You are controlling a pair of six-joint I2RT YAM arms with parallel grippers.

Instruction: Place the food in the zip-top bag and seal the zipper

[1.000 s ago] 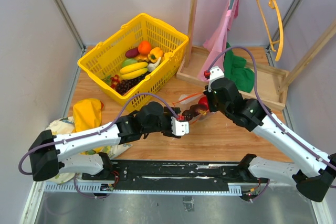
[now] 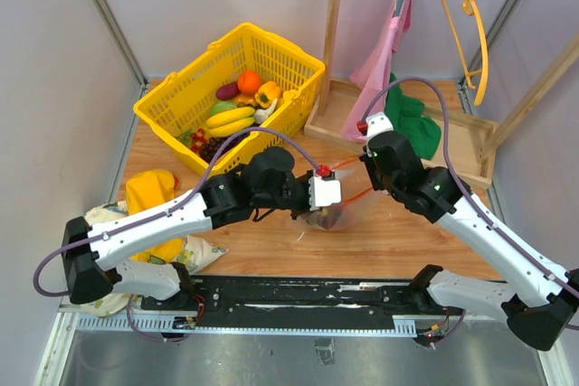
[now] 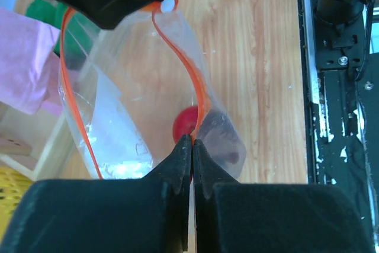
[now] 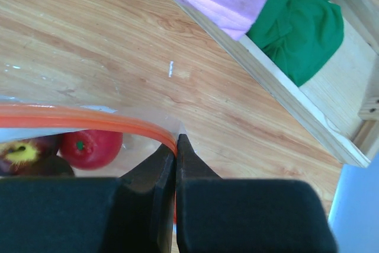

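Observation:
The clear zip bag [image 3: 118, 134] with orange zipper strips hangs between my grippers above the table, a red apple [image 4: 98, 149] and dark produce [image 4: 37, 155] visible inside. My left gripper is shut on one zipper edge, in the middle bottom of the left wrist view. My right gripper is shut on the zipper's other end, where the orange strip [image 4: 118, 119] bends down into its fingertips. The bag's mouth gapes between the two strips in the left wrist view.
A yellow basket [image 2: 158, 115] of fruit and vegetables stands at back left. A wooden rack [image 2: 498, 142] with pink [image 2: 375, 79] and green [image 2: 416, 128] cloths is at back right. Yellow cloth and bags [image 2: 149, 192] lie at left. Bare table [image 2: 434, 246] shows at front right.
My left gripper has risen and moved toward the upper right in the top view, lifting the bag's edge over the produce. My right gripper has shifted slightly rightward.

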